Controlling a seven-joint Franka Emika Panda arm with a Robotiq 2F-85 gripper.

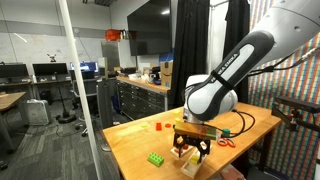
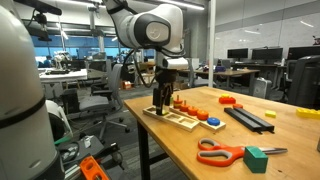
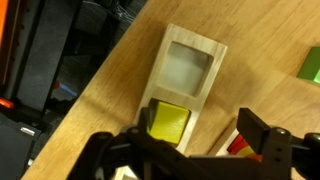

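Observation:
A pale wooden tray (image 3: 153, 88) with square compartments lies on the table. One compartment holds a yellow-green block (image 3: 170, 122); the one beyond it is empty. In the wrist view my gripper has its dark fingers apart, on either side of the block's end of the tray, with nothing seen gripped between them. From outside, the gripper (image 1: 194, 141) points down over the tray (image 1: 190, 168). The second exterior view shows the tray (image 2: 180, 121) near the table edge below the arm; there the fingertips are hard to make out.
Beside the tray stands a row of coloured pegs and discs (image 2: 201, 115). Red-handled scissors (image 2: 222, 154), a green block (image 2: 256, 160) and a black tray (image 2: 249, 120) lie around it. Another green block (image 1: 156, 159) sits at the other side. More small coloured blocks lie on the table (image 1: 130, 146) beyond.

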